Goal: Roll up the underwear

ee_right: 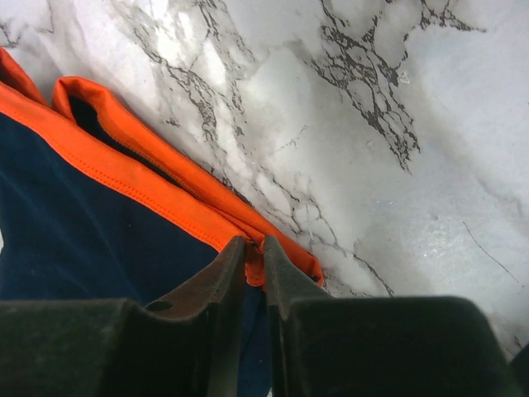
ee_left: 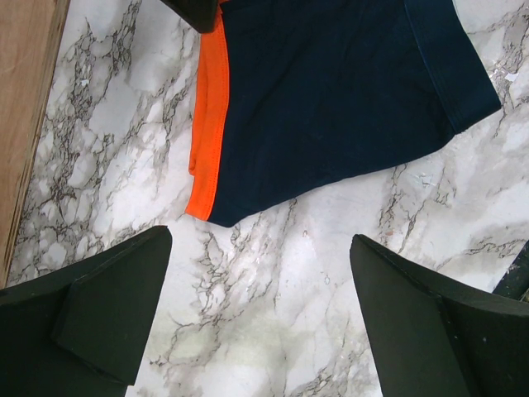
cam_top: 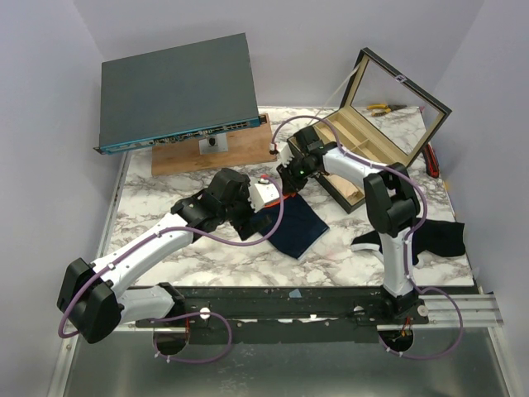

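The navy underwear (ee_left: 331, 91) lies spread on the marble table, its orange waistband (ee_left: 207, 141) along one side with a folded double edge. My right gripper is down at one end of that waistband, its fingertips close together on the orange fabric; how firmly they close on it I cannot tell. In the left wrist view my open left gripper hovers beside the underwear with bare marble between its fingers.
A wooden board (cam_top: 165, 161) with a metal stand and dark panel sits at back left. An open compartment box (cam_top: 372, 145) stands at right, with dark cloth (cam_top: 438, 240) in front of it. Marble is clear at front left.
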